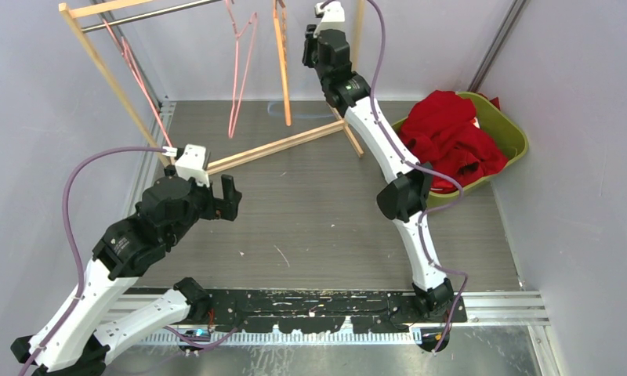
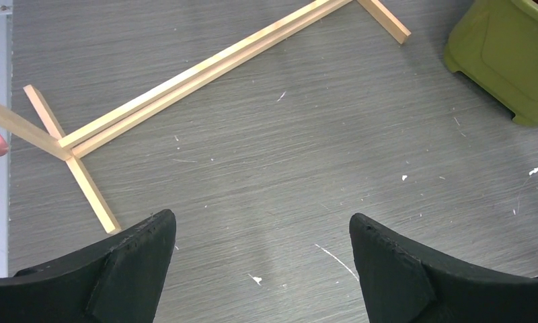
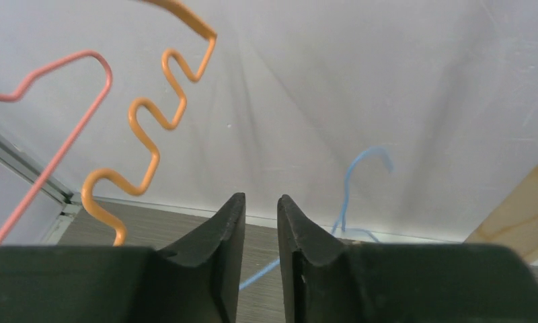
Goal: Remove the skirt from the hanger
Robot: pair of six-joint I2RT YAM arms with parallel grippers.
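My right gripper (image 1: 310,48) is high at the top of the rack, its fingers (image 3: 226,242) close together in the right wrist view, with a blue hanger (image 3: 348,176) partly behind them; whether it is between them is unclear. Orange hangers (image 3: 145,182) and pink hangers (image 3: 64,148) hang to its left. No skirt is visible on these hangers. Red fabric (image 1: 447,137) lies in the green basket (image 1: 502,129). My left gripper (image 1: 220,196) stands open and empty at the lower left, below the rack.
The wooden rack (image 1: 279,146) has a metal rail (image 1: 154,12) on top. The floor (image 1: 310,219) between the arms is clear. Walls stand on both sides and at the back.
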